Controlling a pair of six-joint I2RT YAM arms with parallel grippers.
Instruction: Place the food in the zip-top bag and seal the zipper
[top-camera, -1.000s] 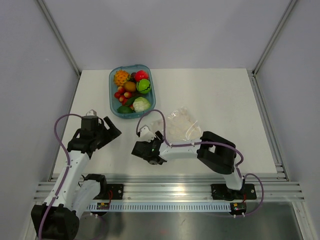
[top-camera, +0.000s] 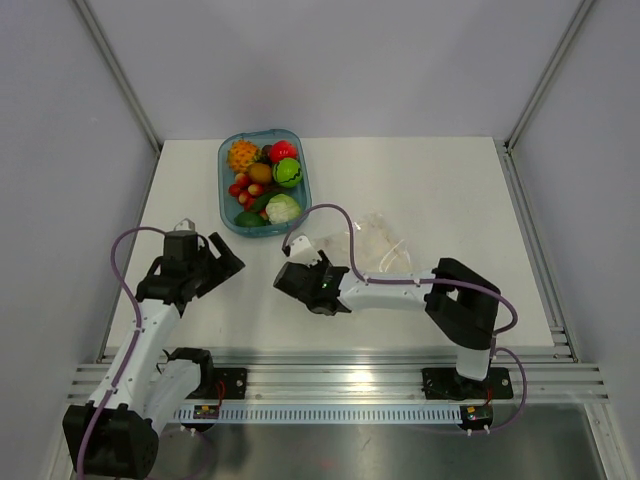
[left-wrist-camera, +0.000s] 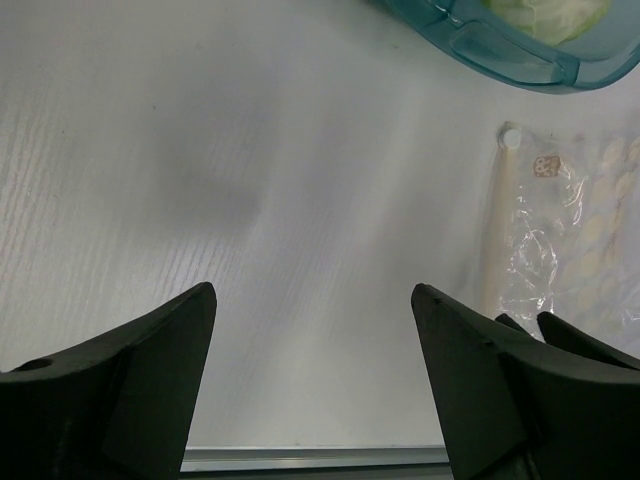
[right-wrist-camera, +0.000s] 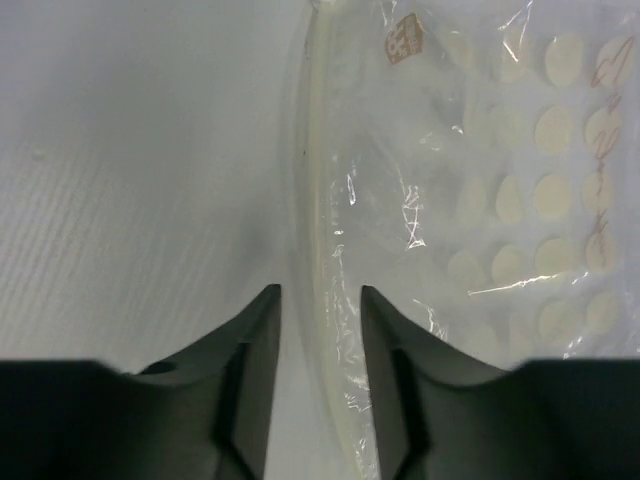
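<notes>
A clear zip top bag (top-camera: 375, 243) lies flat on the table right of centre, looking empty. In the right wrist view, the zip edge (right-wrist-camera: 318, 180) of the bag (right-wrist-camera: 500, 200) runs lengthwise, passing down through the gap between my right gripper's parted fingertips. That right gripper is part open at the bag's left edge, and no grip on the film shows. Left of the bag, my left gripper stands wide open over bare table. Toy food such as a cabbage (top-camera: 283, 208) and a watermelon (top-camera: 288, 172) fills the blue basket.
The blue basket (top-camera: 224, 190) stands at the back left, behind and between the two grippers. Bare table (top-camera: 450, 200) spreads to the right of the bag. A metal rail (top-camera: 330, 360) borders the front edge.
My right arm has shifted a little to the right, and the bag lies slightly farther right than before. The left arm and the basket look almost unmoved.
</notes>
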